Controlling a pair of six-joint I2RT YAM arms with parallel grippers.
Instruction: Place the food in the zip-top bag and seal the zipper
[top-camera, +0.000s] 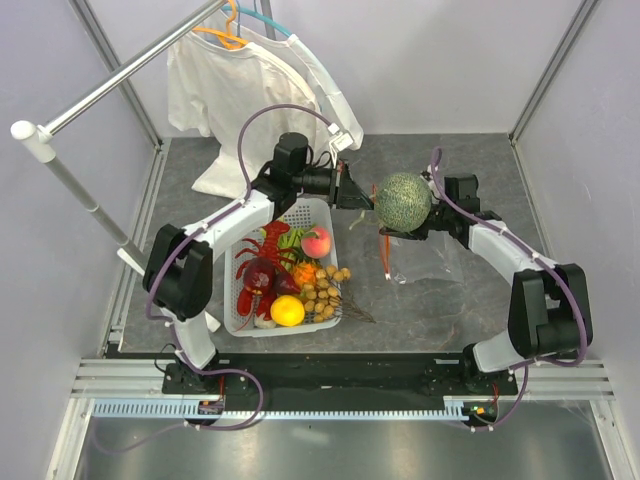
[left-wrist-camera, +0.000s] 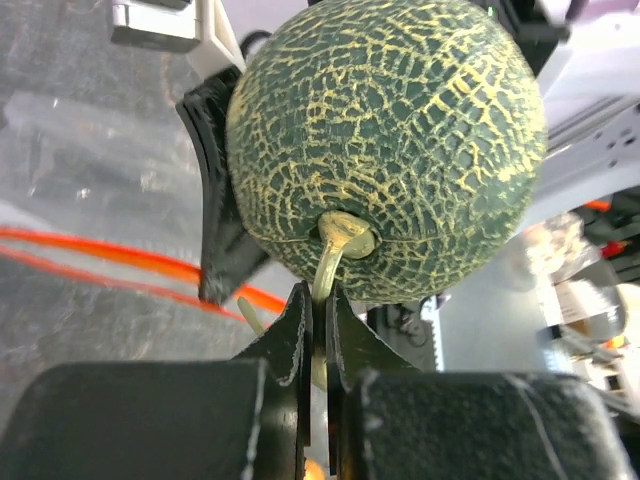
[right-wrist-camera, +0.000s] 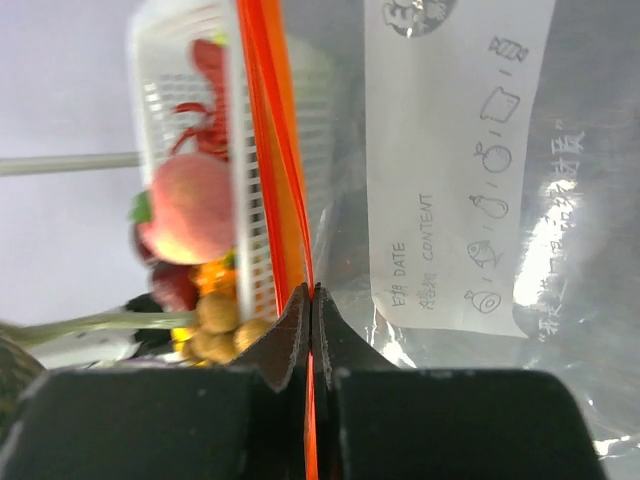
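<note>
A green netted melon (top-camera: 403, 200) hangs by its stem from my left gripper, which is shut on the stem; in the left wrist view it fills the upper middle. My right gripper is shut on the orange zipper edge (right-wrist-camera: 275, 120) of the clear zip top bag (right-wrist-camera: 450, 170), which has a white label with food drawings. In the top view the bag is raised under and beside the melon, which partly hides the right gripper.
A white basket (top-camera: 232, 270) of food, including a peach (top-camera: 316, 242), a lemon (top-camera: 287, 310) and a lobster, stands left. White shirts (top-camera: 230, 90) hang on a rack (top-camera: 90, 195) at back left. The grey mat is clear at front middle.
</note>
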